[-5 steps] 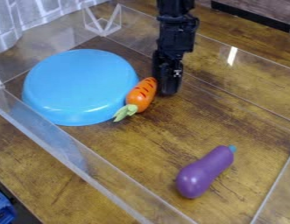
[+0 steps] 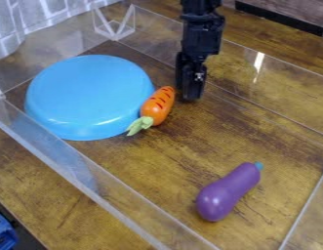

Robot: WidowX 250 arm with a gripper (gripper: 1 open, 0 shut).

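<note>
A black robot gripper (image 2: 191, 83) hangs from the arm at the top centre, low over the wooden floor, just behind and right of an orange toy carrot (image 2: 156, 105). The carrot lies beside a large blue disc (image 2: 83, 93), its green top pointing toward the front left. A purple toy eggplant (image 2: 226, 192) lies at the front right, apart from the others. The gripper's fingers are dark and small, so their state is unclear.
Clear walls border the wooden surface (image 2: 144, 176), one running along the left front and one at the back. The middle and right of the surface are mostly open.
The gripper has shifted very slightly to the right. The carrot, disc and eggplant are unmoved.
</note>
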